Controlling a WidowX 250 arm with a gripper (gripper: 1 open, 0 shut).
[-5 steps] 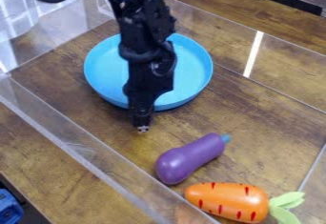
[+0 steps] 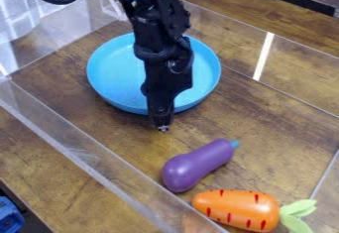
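My black gripper [image 2: 162, 124] hangs over a blue bowl [image 2: 109, 70], its tip low at the bowl's front edge; it is shut, and nothing shows between its fingers, though the tip is small and dark. A purple toy eggplant [image 2: 199, 165] lies on the wooden surface in front and to the right of the bowl. An orange toy carrot [image 2: 241, 208] with green leaves lies nearer still, at the bottom right.
A clear low wall runs along the left and front of the wooden surface [image 2: 272, 118], whose back right part is bare. A blue object [image 2: 7, 215] is partly visible at the bottom left corner.
My gripper has shifted slightly up and toward the right. The bowl, eggplant and carrot look unmoved.
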